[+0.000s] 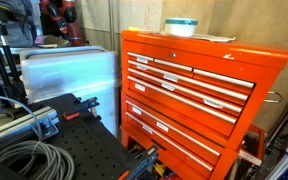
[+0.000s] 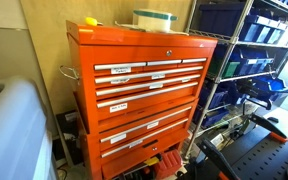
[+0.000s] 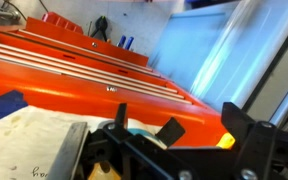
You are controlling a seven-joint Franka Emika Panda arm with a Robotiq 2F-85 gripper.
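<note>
A round white container with a teal band [image 1: 180, 27] rests on top of the orange tool chest [image 1: 262, 58]. The second exterior view also shows this container [image 2: 152, 20]. In the wrist view, my gripper is open above the chest top, its dark fingers [image 3: 236, 122] spread wide. Only a bit of teal shows behind the gripper body there; the rest of the container is hidden. I see nothing held between the fingertips. Neither exterior view shows the gripper now.
A white paper or cloth [image 3: 29, 150] and a small yellow item [image 2: 91, 21] lie on the chest top. The chest's lowest drawer [image 2: 168, 164] stands pulled out with items inside. A black perforated table [image 1: 89, 145] carries coiled cable [image 1: 44, 160]. Shelves with blue bins [image 2: 219, 20] stand behind.
</note>
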